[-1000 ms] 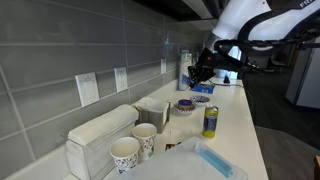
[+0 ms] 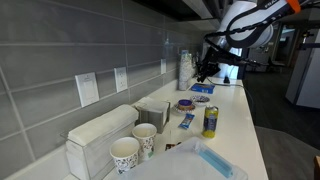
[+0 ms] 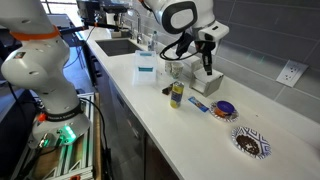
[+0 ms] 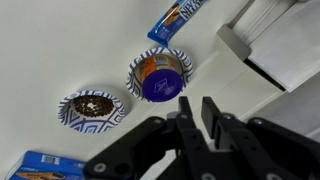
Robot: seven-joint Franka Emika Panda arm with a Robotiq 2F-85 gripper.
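Observation:
In the wrist view my gripper shows at the lower right with a gap between its fingers and nothing in it. A jar with a purple lid [image 4: 161, 84] sits in a patterned bowl [image 4: 133, 72], just up and left of the fingertips. Farther left is a second patterned bowl [image 4: 66, 110] with dark brown contents [image 4: 93, 104]. A blue snack wrapper [image 4: 175, 20] lies near the top. From exterior view 1, the gripper [image 2: 203, 76] hangs above the far part of the counter, clear of the bowls. The jar's bowl [image 2: 185, 105] stands below it.
A grey box [image 3: 209, 86] stands by the wall near the jar. A yellow can [image 2: 210, 122] stands upright on the counter, with paper cups [image 2: 125, 153] and a clear tray [image 2: 190, 166] nearer the camera. A blue package [image 4: 45, 165] lies beyond the second bowl. One counter end [image 3: 205, 150] is bare.
The arm has drawn back toward the far end of the counter in exterior view 1, with the gripper still raised. The blue snack wrapper on the counter has moved; the other objects look unmoved.

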